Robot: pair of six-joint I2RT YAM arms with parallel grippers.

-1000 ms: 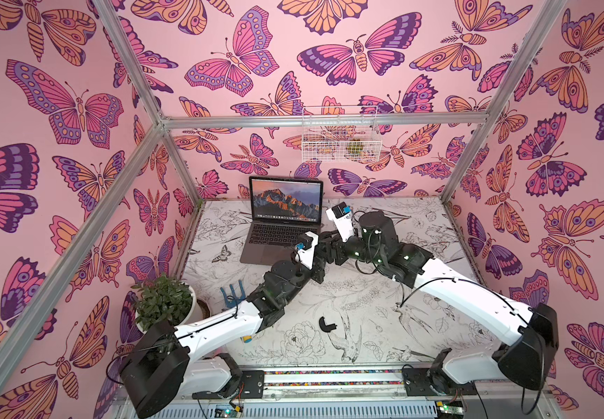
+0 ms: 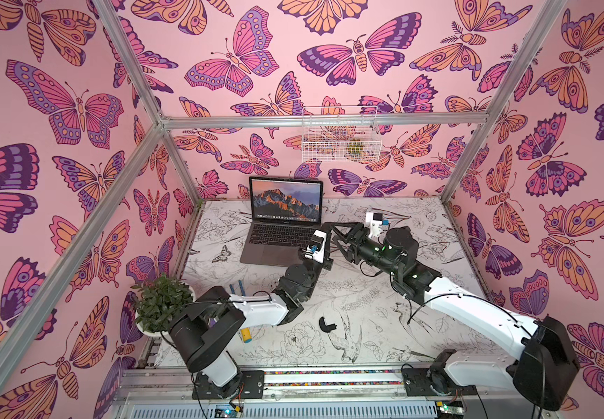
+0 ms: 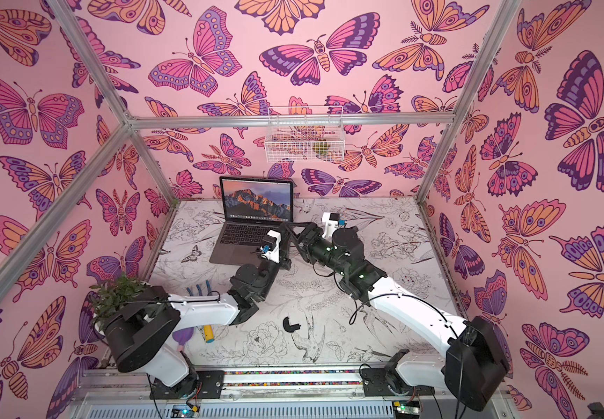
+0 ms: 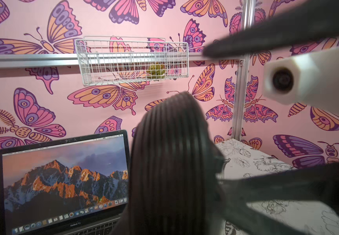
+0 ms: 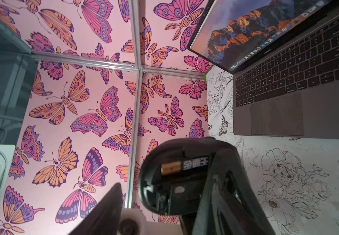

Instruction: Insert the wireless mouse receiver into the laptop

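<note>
The black mouse [image 5: 171, 156] shows its opened underside in the right wrist view, with a battery [image 5: 171, 168] in the compartment; I cannot make out the receiver inside. My left gripper [image 2: 328, 236] is shut on the mouse, beside the laptop's right edge. My right gripper [image 2: 337, 241] faces it from the right, close by, its fingers apart; whether they touch the mouse is unclear. In the left wrist view a dark ribbed shape [image 4: 173, 164] blocks the centre. The laptop [image 2: 274, 245] stands open at the back left, its right-side port hidden from above.
A black curved piece [image 2: 327, 324] lies on the table's front part. A potted plant [image 2: 162, 303], blue-pronged tool [image 2: 233, 287] and yellow item [image 2: 246, 335] sit at the left. A wire basket [image 2: 340, 143] hangs at the back. The table's right side is clear.
My right gripper was against the left one about a second ago, and is now a little off to the right, close to it. The left gripper has shifted slightly right and its arm has swung round.
</note>
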